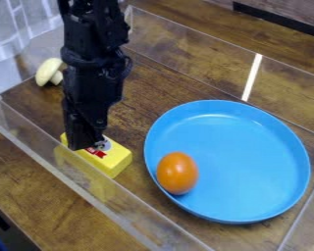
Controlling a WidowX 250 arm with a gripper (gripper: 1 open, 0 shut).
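Observation:
My black gripper [83,133] reaches down from the top centre onto a yellow block [105,163] with a red and white label, left of the blue plate. The fingertips are at the block's upper left part; they are dark and overlap, so whether they grip it is hard to see. An orange ball [177,173] rests on the left part of the blue plate [243,137].
A pale mushroom-like object [50,71] lies at the upper left. The wooden table [199,59] is clear behind the plate. A transparent edge runs diagonally along the lower left.

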